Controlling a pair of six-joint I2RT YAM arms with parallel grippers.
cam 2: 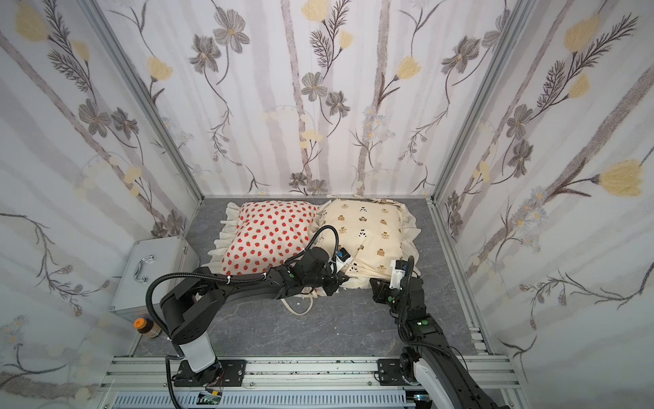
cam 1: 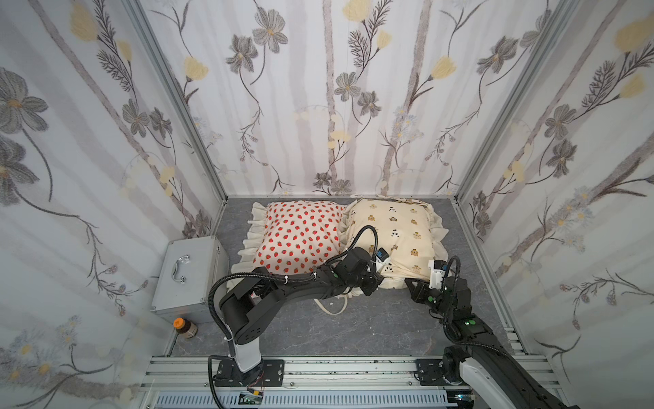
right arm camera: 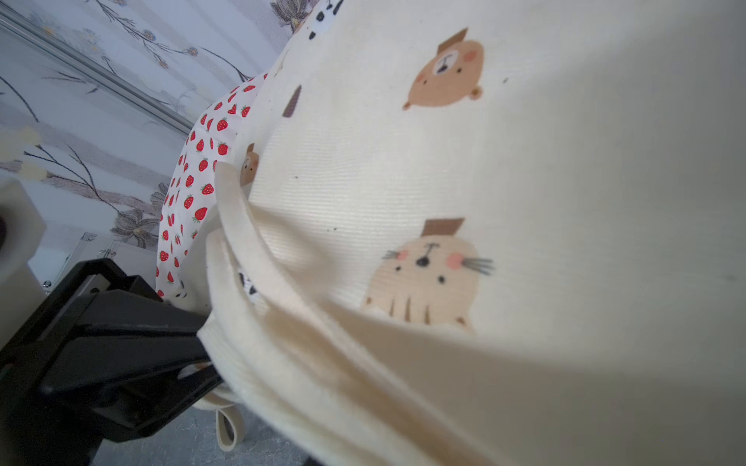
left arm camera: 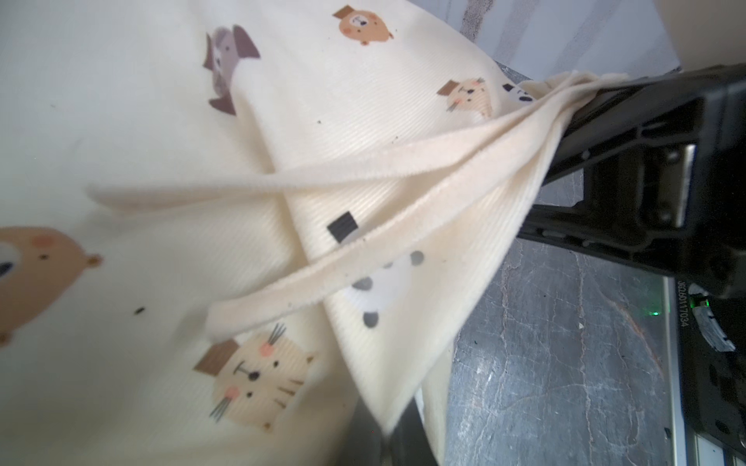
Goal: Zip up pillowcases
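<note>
The cream pillowcase with animal faces lies right of the strawberry pillow. My left gripper is shut on the point of a folded cream edge at the pillowcase's front, near its middle. My right gripper is at the front right of that pillowcase; in the left wrist view it sits where the two loose fabric strips gather. Whether its fingers are closed is hidden behind the cloth. The zipper itself cannot be made out.
A metal box and an orange-capped bottle stand on the left. The grey floor in front is mostly clear, apart from a cream loop of strap.
</note>
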